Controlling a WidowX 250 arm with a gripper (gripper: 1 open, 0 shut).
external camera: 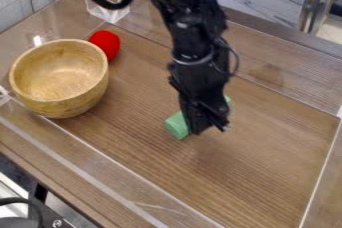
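The black arm reaches down from the top centre to my gripper (pixel 202 114), which is low over a mint-green rectangular block (pixel 179 126) lying on the wooden table (pixel 267 172). The gripper hides much of the block. Its fingers look close together at the block; whether anything is between them is unclear.
A yellow wooden bowl (pixel 59 80) sits at the left, with a red object (pixel 104 44) behind it. A clear container (pixel 110 0) stands at the back left. The table's right and front are clear.
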